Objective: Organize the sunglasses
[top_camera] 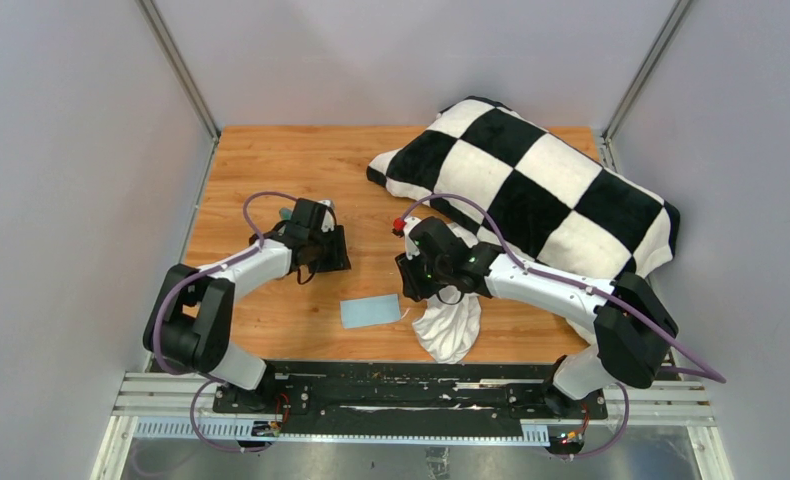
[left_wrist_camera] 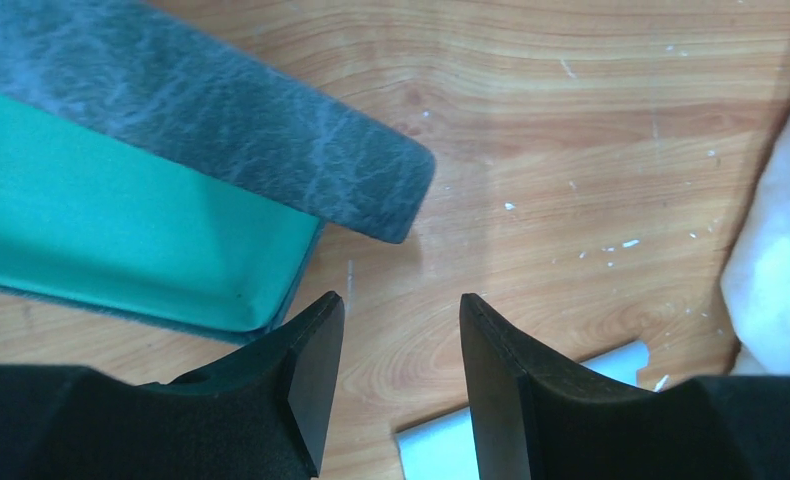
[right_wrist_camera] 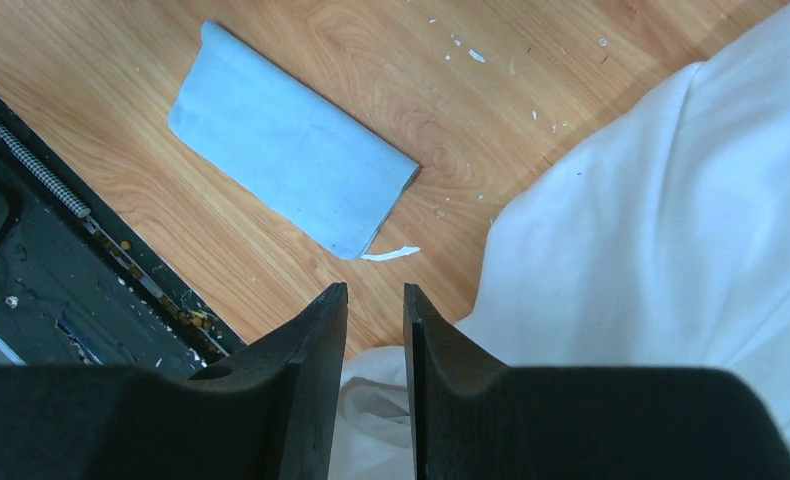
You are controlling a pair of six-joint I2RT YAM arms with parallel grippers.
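An open case (left_wrist_camera: 141,210) with a teal lining and a blue-grey flap takes up the upper left of the left wrist view. From above, only a green bit of the case (top_camera: 286,213) shows past the left arm. Close to the case's right end, my left gripper has its fingers apart, with nothing between them. The sunglasses cannot be made out now. A folded light-blue cloth (right_wrist_camera: 291,145) lies flat on the table. My right gripper stands open above the edge of a white cloth, holding nothing.
The crumpled white cloth (top_camera: 451,325) lies right of the blue one. A black-and-white checkered cushion (top_camera: 531,185) fills the back right. Bare wood (top_camera: 301,155) lies open at the back left.
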